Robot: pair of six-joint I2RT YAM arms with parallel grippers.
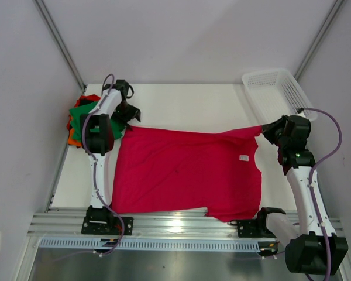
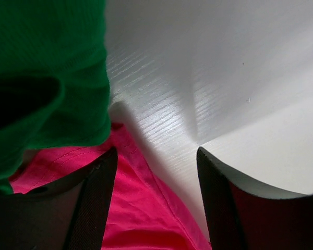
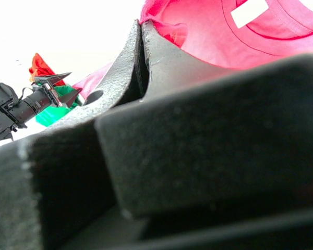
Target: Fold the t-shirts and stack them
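A red t-shirt [image 1: 184,170] lies spread on the white table, a pale label [image 1: 244,158] near its right side. Over its far left corner, my left gripper stands open; in the left wrist view the shirt's pink-looking corner [image 2: 129,148] lies close to the left finger, with nothing gripped. At the far right, my right gripper is shut on the shirt's edge, and the cloth [image 3: 164,26] shows at its fingertips. A green shirt [image 1: 85,120] lies at the left, partly hidden beneath the left arm.
Orange-red cloth [image 1: 74,140] shows around the green shirt in the pile. An empty white basket [image 1: 278,88] stands at the back right. Bare table [image 1: 187,105] stretches behind the red shirt.
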